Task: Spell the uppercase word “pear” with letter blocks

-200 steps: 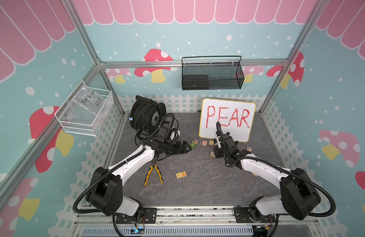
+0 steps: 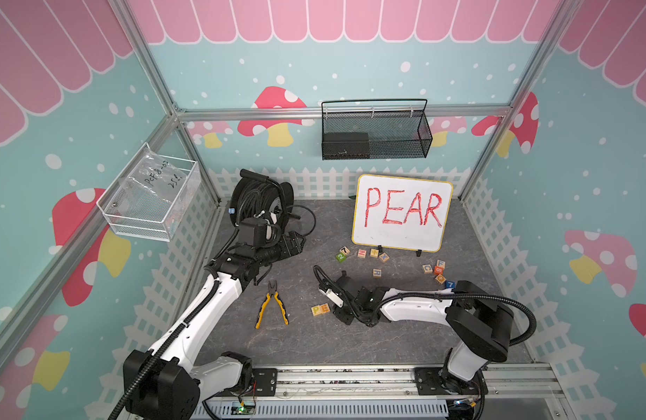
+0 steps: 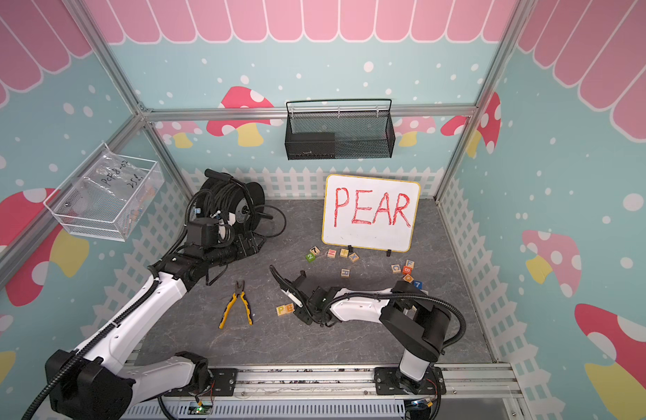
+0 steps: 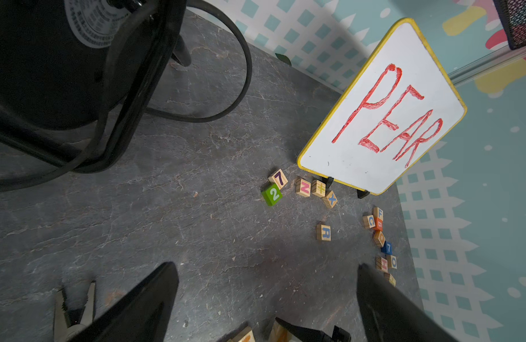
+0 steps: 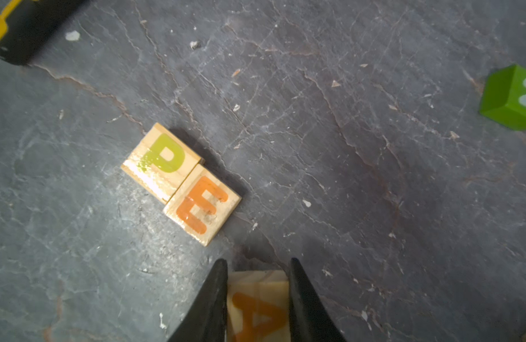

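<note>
The P block (image 5: 163, 159) and the orange E block (image 5: 203, 205) lie side by side, touching, on the table. My right gripper is shut on the A block (image 5: 258, 313), which sits close to the E's right in the right wrist view. Whether it touches the table, I cannot tell. The blue R block (image 4: 323, 232) lies alone in front of the whiteboard (image 4: 388, 114), which reads PEAR. My left gripper stands open and empty, back by the cable reel (image 2: 263, 199).
Pliers (image 2: 271, 304) lie left of the P. The 7 block (image 4: 278, 178), 2 block (image 4: 272, 194), N block (image 4: 303, 187) and X block (image 4: 330, 199) are near the board. Several more blocks cluster at the right. The table's middle is mostly clear.
The right gripper has carried the A block left and forward, from near the R to beside the E. My left arm has drawn back left towards the reel.
</note>
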